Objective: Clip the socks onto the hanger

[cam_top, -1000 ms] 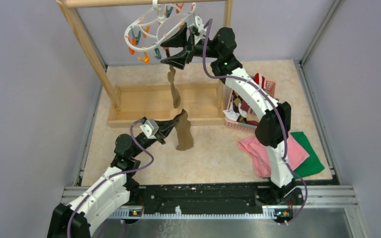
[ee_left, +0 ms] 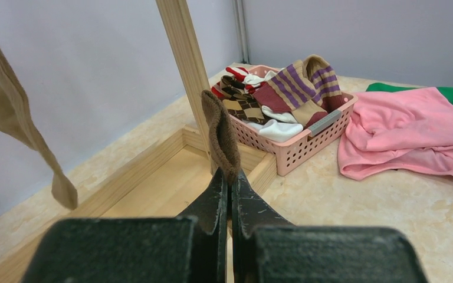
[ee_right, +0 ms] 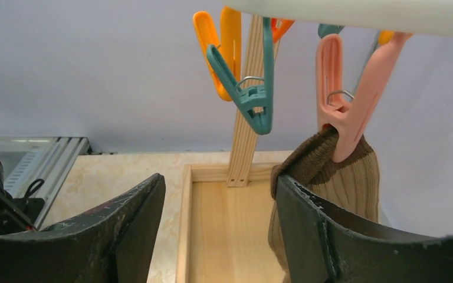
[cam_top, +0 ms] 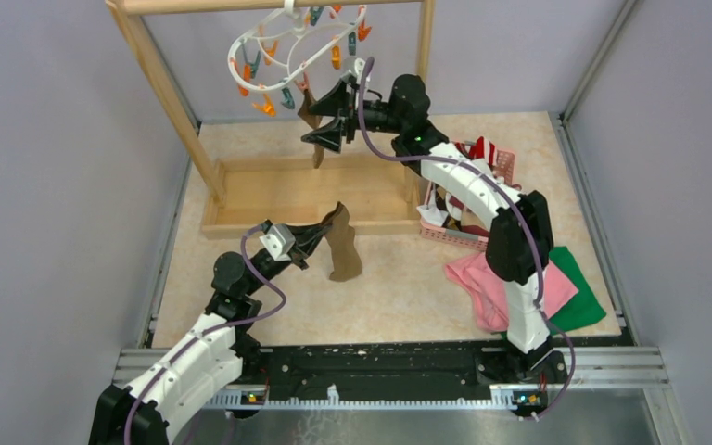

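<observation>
One brown sock (ee_right: 354, 177) hangs from a pink clip (ee_right: 354, 94) on the white round hanger (cam_top: 241, 72); its cuff is pinched between the clip's jaws. My right gripper stands open beside it, one finger (ee_right: 301, 206) touching or very close to the sock's cuff. A second brown sock (cam_top: 343, 250) dangles over the table from my left gripper (cam_top: 329, 225), whose fingers (ee_left: 212, 200) are closed on its cuff. In the left wrist view that cuff rises above the fingertips, and the hanging sock shows at far left.
Orange and teal clips (ee_right: 259, 100) hang empty near the right gripper. A wooden frame with a tray base (cam_top: 241, 199) stands below the hanger. A pink basket (ee_left: 307, 147) of socks and pink cloth (ee_left: 401, 130) lie to the right. The front table middle is clear.
My right gripper has come down and slightly away from the hanger's ring. The clipped sock has swung, its lower end now farther back. The left gripper and its sock have stayed put.
</observation>
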